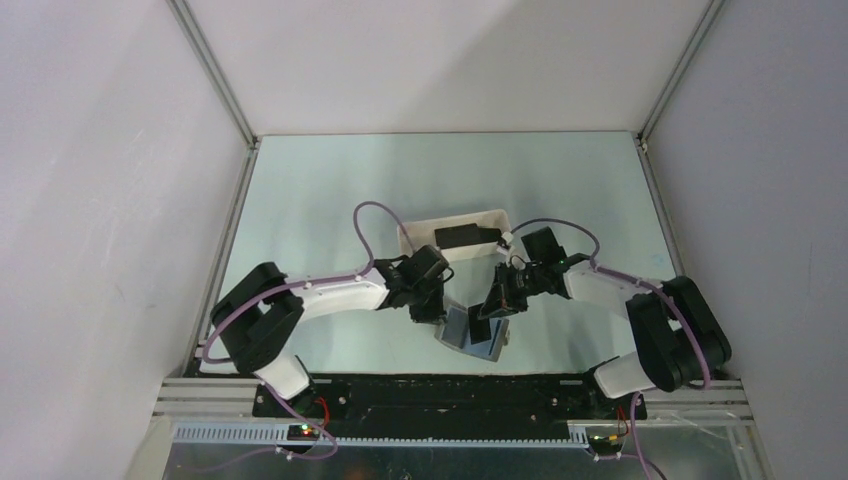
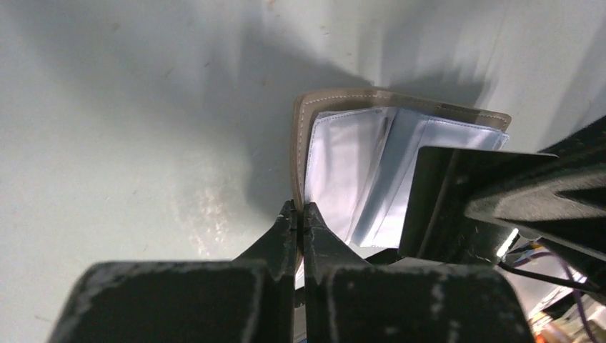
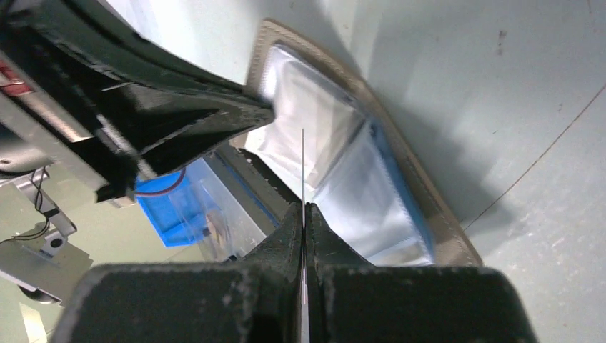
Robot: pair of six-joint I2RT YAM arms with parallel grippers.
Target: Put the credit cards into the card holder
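The open card holder point(image 1: 463, 349) lies near the table's front edge, with a brown stitched border point(image 2: 343, 93) and pale clear pockets point(image 3: 361, 196). My left gripper is shut with the holder's side edge pinched between its fingertips. A black card point(image 1: 480, 328) extends from my right gripper point(image 1: 495, 308), which is shut on it above the pockets. In the left wrist view the card point(image 2: 429, 204) overlaps the clear pocket area. Edge-on in the right wrist view, the card point(image 3: 302, 161) looks like a thin line. Whether its edge is inside a pocket, I cannot tell.
Behind the arms stands a white box point(image 1: 425, 228) with black cards point(image 1: 462, 236) in it. Both grippers are close together over the holder. Bare table lies at the far left and far right.
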